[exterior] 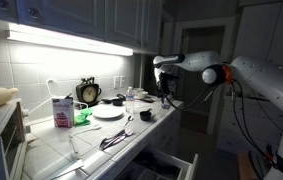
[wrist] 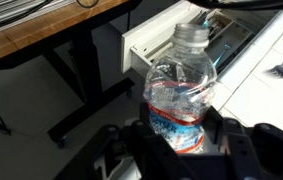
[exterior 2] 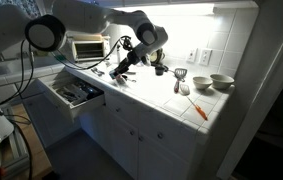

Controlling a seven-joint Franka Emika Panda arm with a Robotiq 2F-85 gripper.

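A clear plastic bottle (wrist: 177, 88) with a red and blue label fills the middle of the wrist view, its capped neck pointing to the top of the frame. My gripper is shut on it, with dark fingers on both sides of the label. In exterior view 1 the gripper (exterior: 165, 92) is at the far end of the counter, and the bottle in it is hard to make out. Exterior view 2 has the gripper (exterior 2: 122, 72) above the counter edge, near the open drawer (exterior 2: 73, 92).
Another bottle (exterior: 130, 101) stands on the counter by a white plate (exterior: 108, 111), a dark bowl (exterior: 146, 115) and a box (exterior: 63, 111). Bowls (exterior 2: 221, 81), utensils and an orange-handled tool (exterior 2: 195, 106) lie at the other end. The drawer juts out below the counter.
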